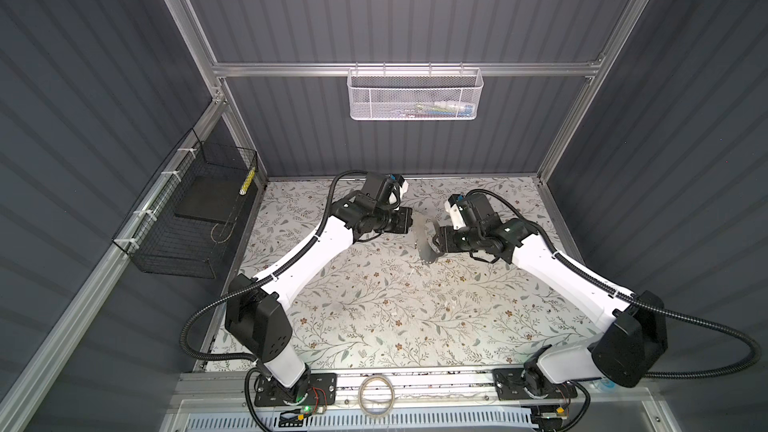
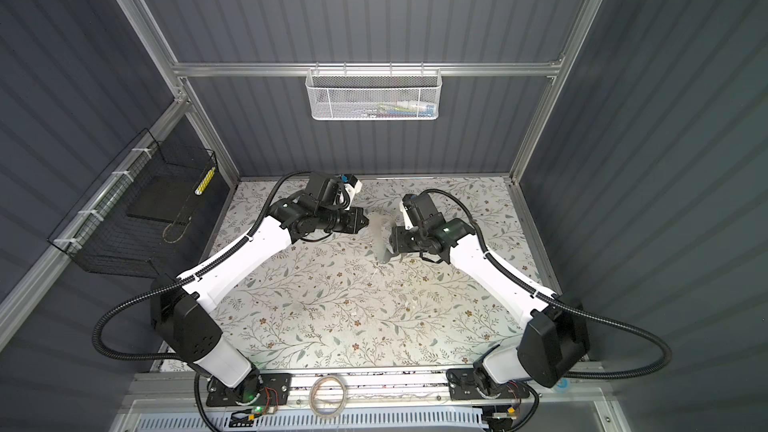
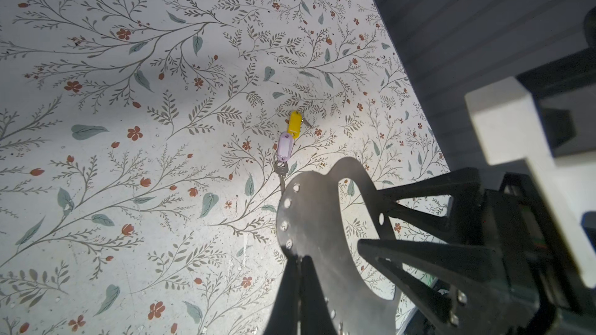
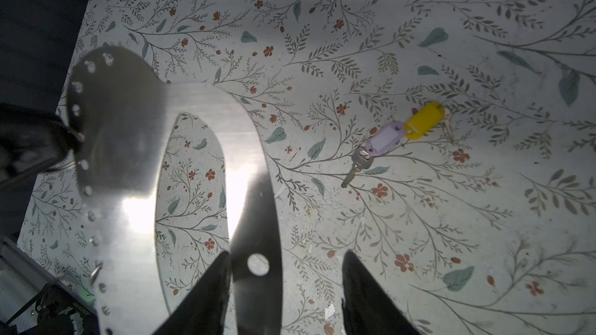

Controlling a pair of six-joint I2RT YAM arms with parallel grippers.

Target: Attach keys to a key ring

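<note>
A grey metal plate with a slot hangs upright between the arms. My left gripper is shut at its edge, seemingly on it. My right gripper is part open, its fingers reaching to the plate's narrow side strip with the small hole. On the table beyond, in both wrist views, lie a key with a lilac tag and a yellow tag with another key beside it. No separate key ring is discernible.
A black wire basket hangs on the left wall, a white mesh basket on the back wall. The front of the patterned table is clear.
</note>
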